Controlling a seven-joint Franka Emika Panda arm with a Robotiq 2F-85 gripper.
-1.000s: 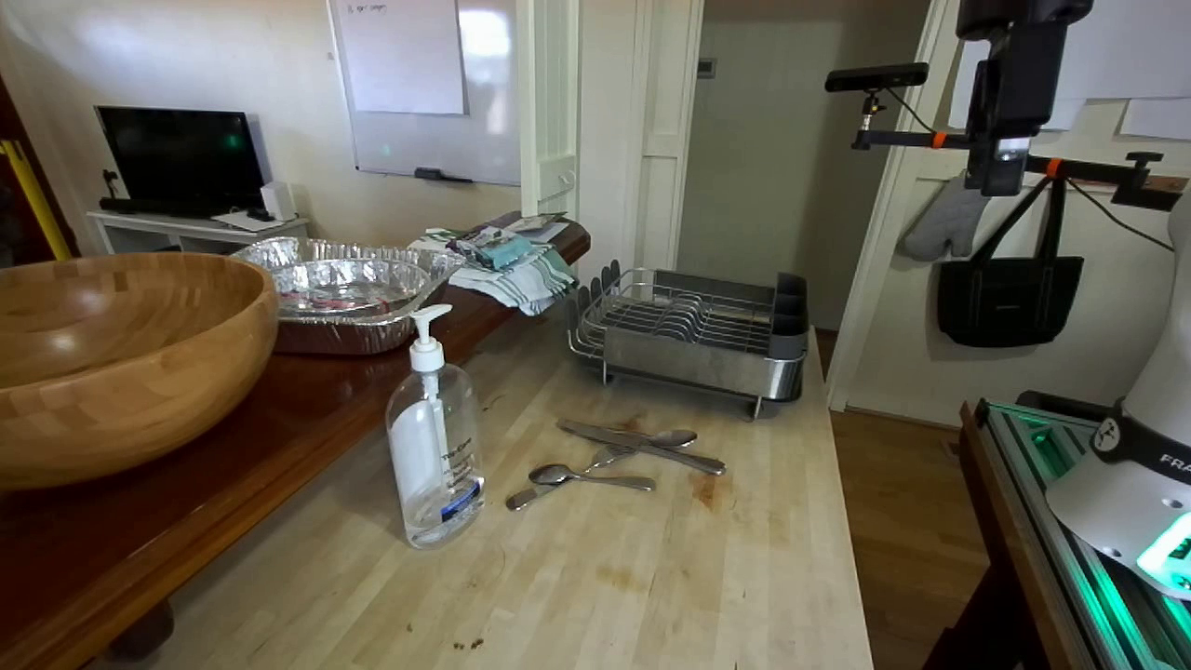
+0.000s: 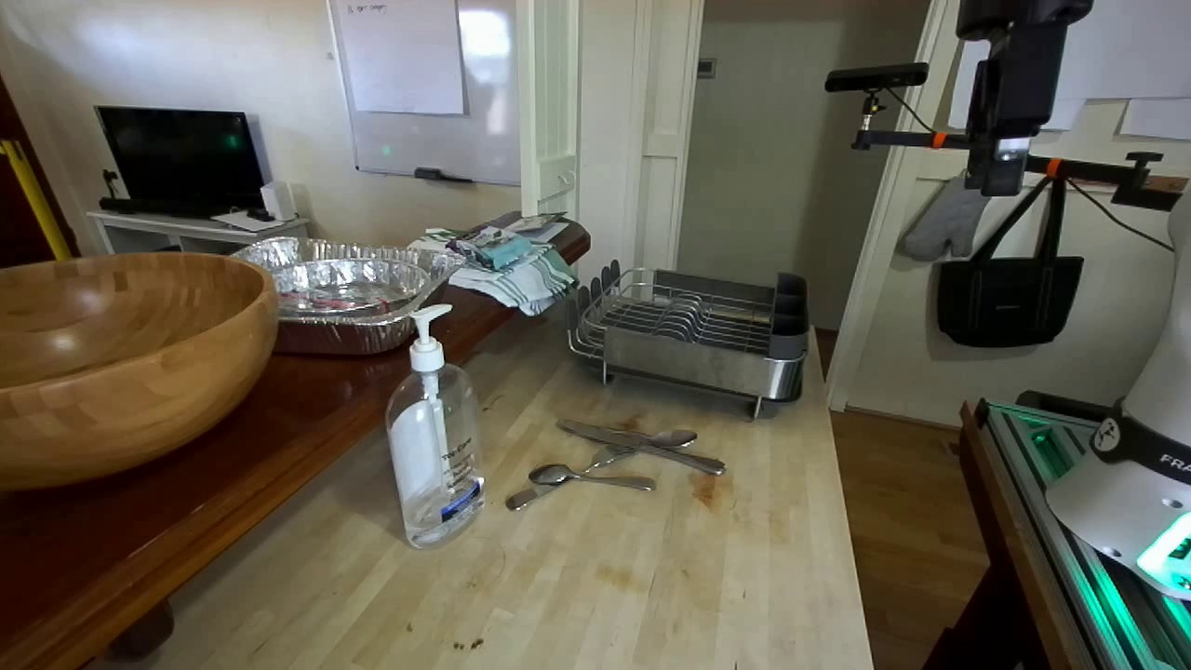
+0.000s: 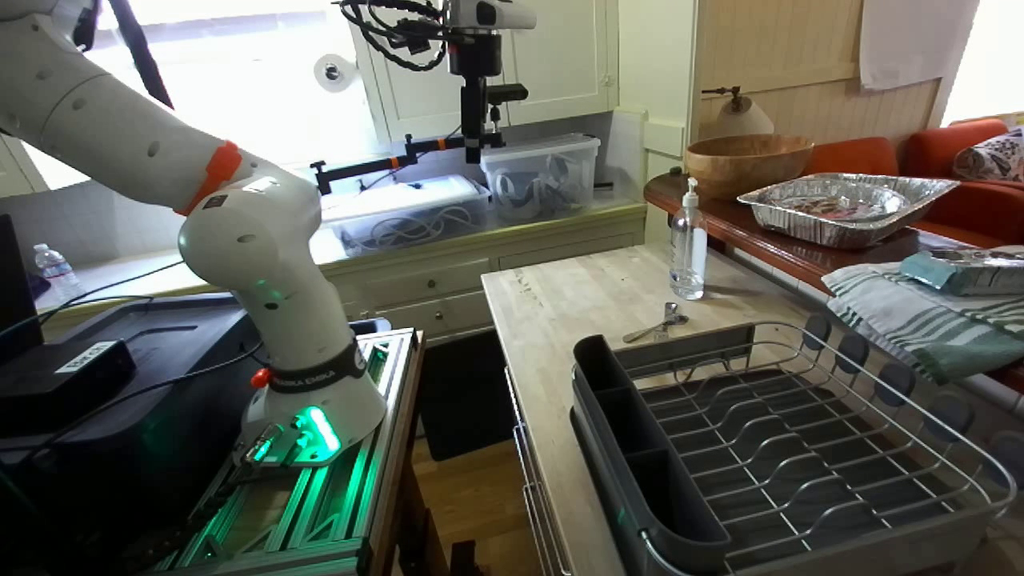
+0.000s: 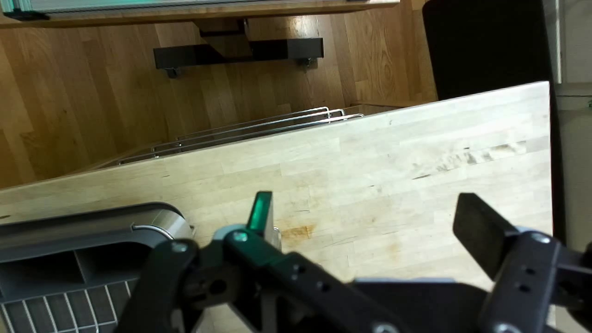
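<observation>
High above the counter, my gripper stands open, its two fingers wide apart with nothing between them. In exterior view 1 the gripper hangs at the upper right, well clear of everything on the counter. On the wooden counter lie a knife and two spoons, a nearer spoon and a farther spoon, crossing one another. A grey dish rack stands behind them, its wire floor bare and its cutlery holder empty. In the wrist view most of the cutlery is hidden behind the gripper.
A clear pump bottle stands upright left of the cutlery. The raised dark ledge carries a wooden bowl, foil trays and striped towels. The front of the counter is clear.
</observation>
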